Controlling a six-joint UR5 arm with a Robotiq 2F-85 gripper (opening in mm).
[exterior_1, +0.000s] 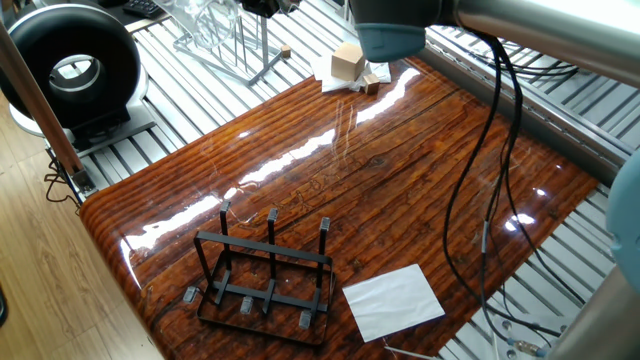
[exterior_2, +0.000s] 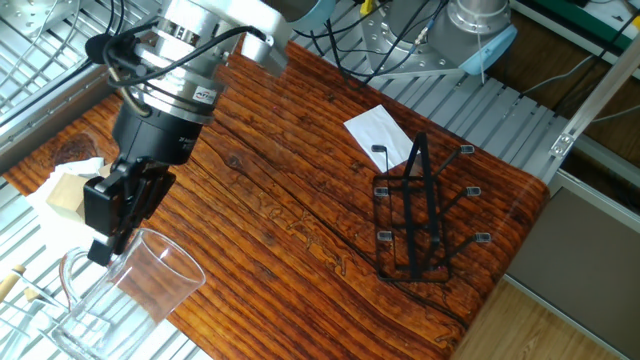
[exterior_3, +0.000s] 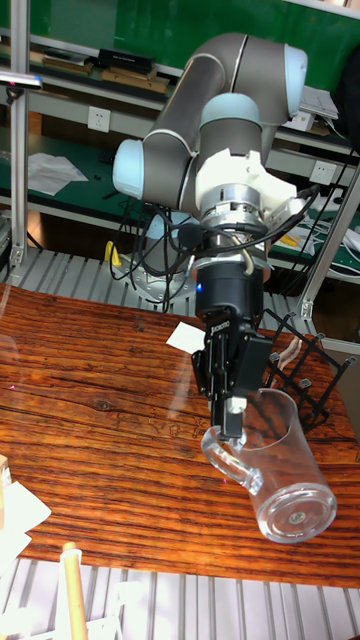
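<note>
A clear glass mug (exterior_2: 150, 290) hangs in the air, its handle (exterior_3: 227, 457) toward my gripper (exterior_3: 232, 421). The fingers are shut on the mug at its handle side near the rim; the exact contact is hard to make out through the glass. The mug is tilted, its round base (exterior_3: 297, 514) facing the third camera. In the first exterior view only part of the mug (exterior_1: 205, 18) shows at the top edge. A black metal rack (exterior_1: 268, 290) with several upright prongs stands on the wooden table (exterior_1: 300, 190), well apart from the mug.
A white sheet (exterior_1: 394, 302) lies beside the rack. Small wooden blocks (exterior_1: 348, 61) sit on white paper at the table's edge. A wire rack (exterior_1: 240, 55) stands beyond that edge. The middle of the table is clear.
</note>
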